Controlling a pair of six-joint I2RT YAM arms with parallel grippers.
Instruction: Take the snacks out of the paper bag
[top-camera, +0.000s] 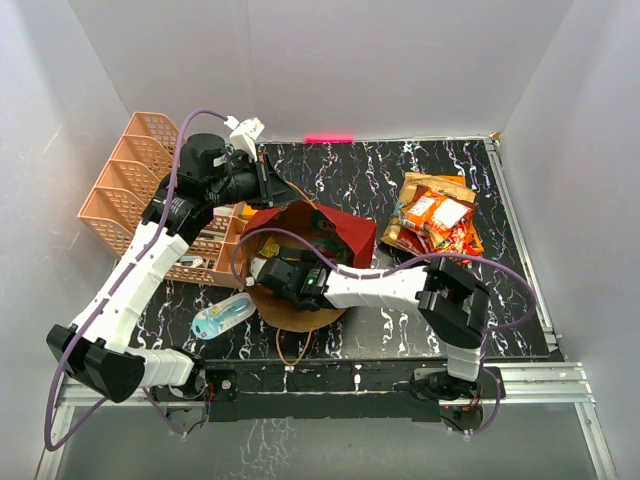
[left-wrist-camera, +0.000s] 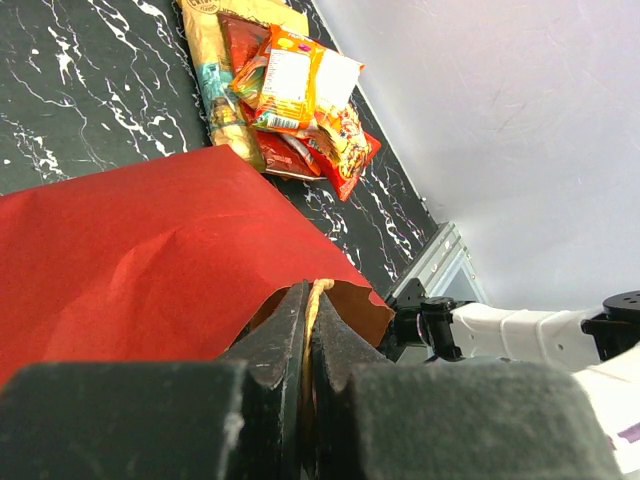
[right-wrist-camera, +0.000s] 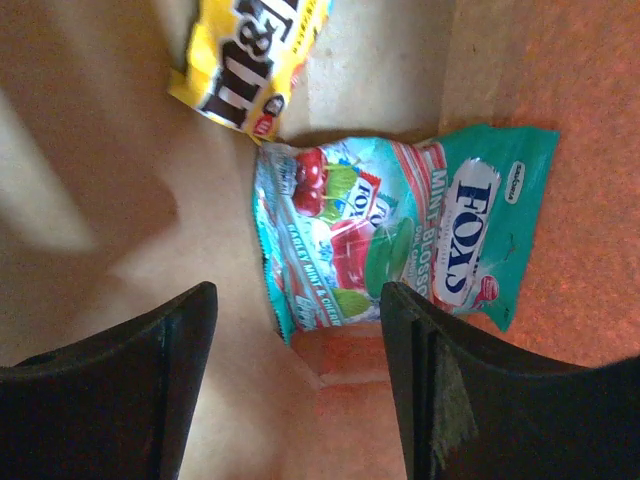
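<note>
The red and brown paper bag (top-camera: 352, 234) stands open mid-table. My left gripper is shut on its twisted paper handle (left-wrist-camera: 317, 296) at the bag's rim. Inside the bag is my right gripper, its fingers apart with nothing between them. Just ahead of the fingertips lies a green Fox's candy pouch (right-wrist-camera: 400, 230). Beyond that pouch is a yellow M&M's packet (right-wrist-camera: 252, 65). From above, the right arm hides much of the bag's inside.
Several snack packs lie in a pile (top-camera: 436, 217) on the right of the table. An orange slatted basket (top-camera: 150, 155) stands left, and a blue-and-white pack (top-camera: 222, 315) lies near the bag's front left. Dark tabletop is clear behind the bag.
</note>
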